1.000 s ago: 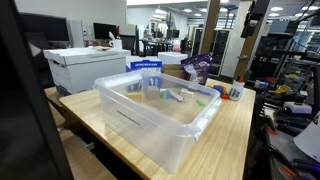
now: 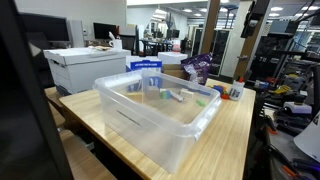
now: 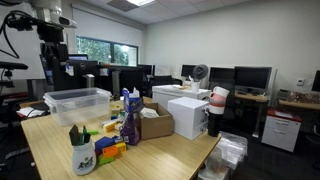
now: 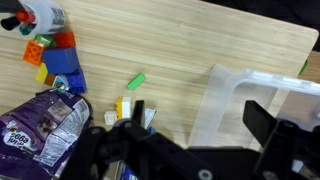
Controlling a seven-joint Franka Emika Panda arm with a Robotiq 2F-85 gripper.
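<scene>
My gripper hangs high above the table, its two dark fingers well apart with nothing between them in the wrist view. Under its right side lies the clear plastic bin (image 4: 218, 100); exterior view 1 shows this bin (image 2: 150, 128) large on the near part of the table. On the wood left of it are a small green piece (image 4: 136, 80) and a yellow-and-white piece (image 4: 123, 107). A purple bag (image 4: 45, 133) rests at lower left, with blue blocks (image 4: 64, 72) above it. The fingertips are too small to make out in the exterior views.
A cardboard box (image 3: 156, 125) and a white box (image 3: 187, 117) stand beside the purple bag. The white cup of markers (image 3: 84, 158) is at the table's near end in exterior view 2. Bare wood (image 4: 190, 40) lies along the top of the wrist view.
</scene>
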